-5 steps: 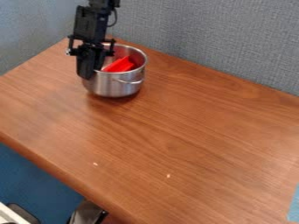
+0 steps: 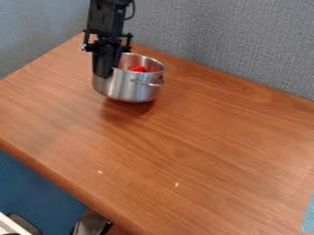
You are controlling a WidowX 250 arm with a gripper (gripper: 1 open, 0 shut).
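A steel pot (image 2: 128, 86) is held by its rim, tilted and slightly lifted, near the back left of the wooden table, with a red object (image 2: 140, 70) inside it, partly hidden by the rim. My black gripper (image 2: 103, 69) is at the pot's left rim, pointing down. Its fingertips are dark and small in view, but the pot's rim is between them.
The wooden table (image 2: 196, 156) is clear in the middle and right. Grey padded walls (image 2: 233, 50) border it at the back and left. Some objects sit low at the bottom left, off the tabletop.
My gripper has moved right and slightly up. The pot has shifted right, and less of the red object shows above its rim.
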